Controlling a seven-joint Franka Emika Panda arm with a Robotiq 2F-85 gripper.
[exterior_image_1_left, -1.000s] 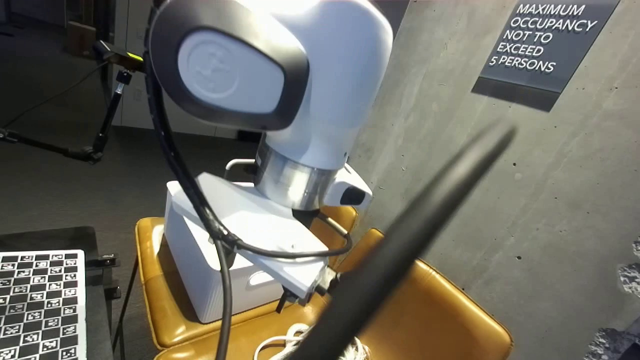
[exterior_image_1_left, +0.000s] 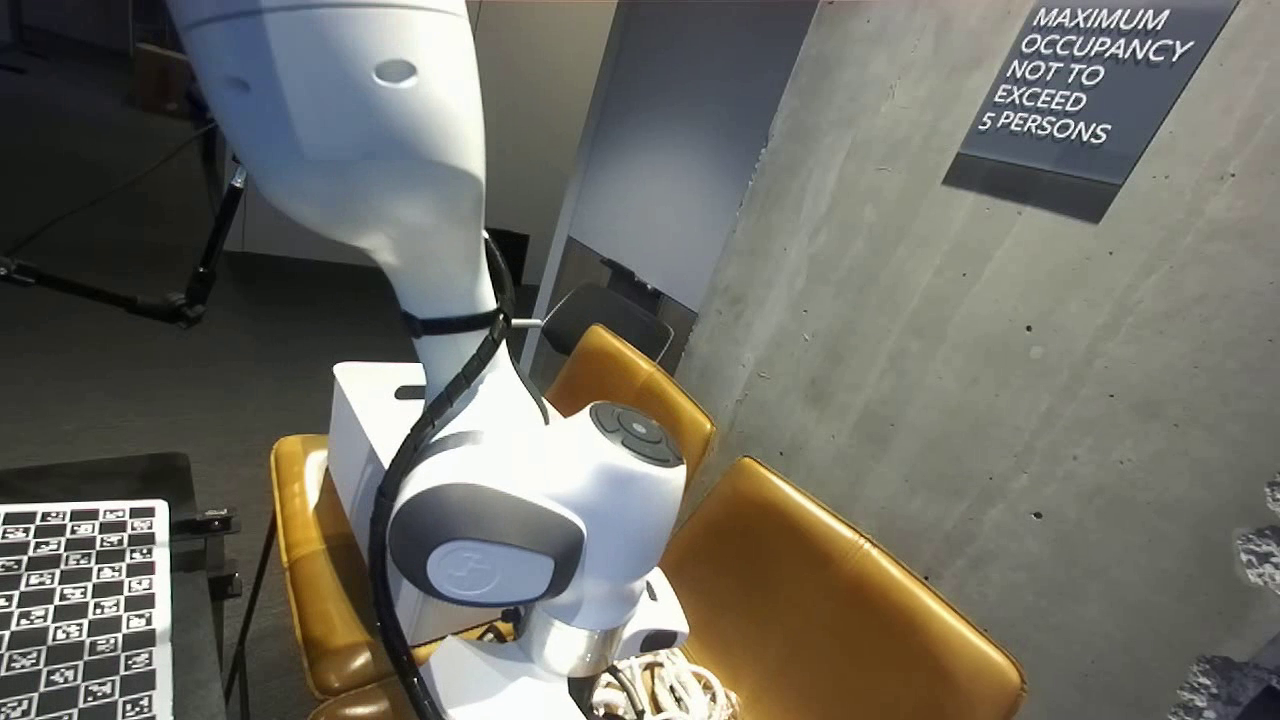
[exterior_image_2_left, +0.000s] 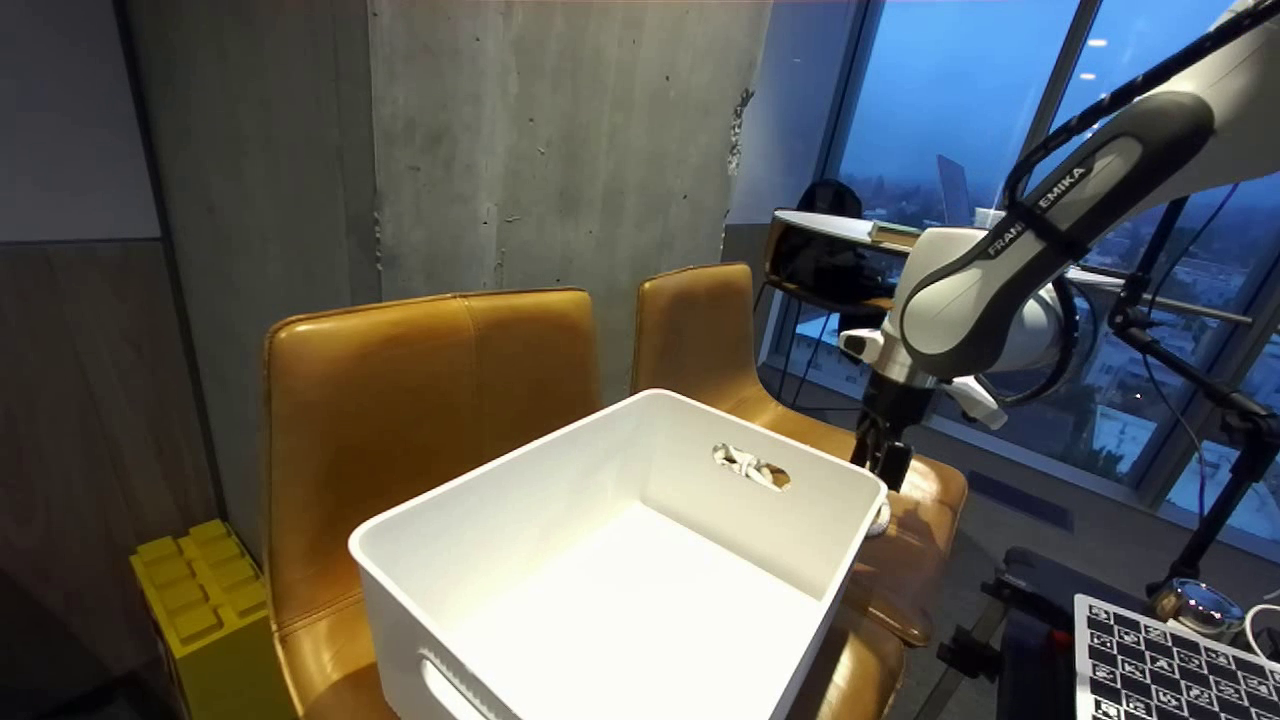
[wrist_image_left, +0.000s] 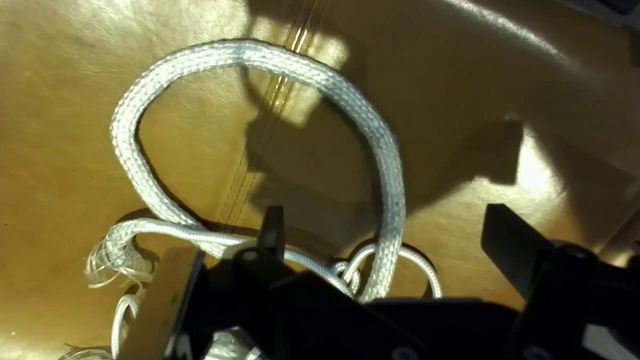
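A thick white braided rope (wrist_image_left: 390, 174) forms a large loop on the tan leather seat (wrist_image_left: 54, 180) in the wrist view. Thinner cord (wrist_image_left: 309, 262) with a frayed end crosses its lower part. My gripper stands open above the loop's lower right side, fingers spread to either side of that thick strand, which shows no contact with them. In exterior view 2, the gripper (exterior_image_2_left: 882, 450) points down over the far chair, past the bin. Some rope (exterior_image_1_left: 678, 690) shows below the hand in exterior view 1, where the fingers are hidden.
An empty-looking white bin (exterior_image_2_left: 528, 462) with handle holes stands on the neighbouring chair. The tan chair backrest (exterior_image_1_left: 828, 588) and concrete wall (exterior_image_1_left: 960, 360) rise beside the arm. A checkered board (exterior_image_1_left: 84, 612) lies on the black table.
In exterior view 1, the arm has come down and its hand now sits low over the rope. The cable loop that crossed the foreground has swung out of the way.
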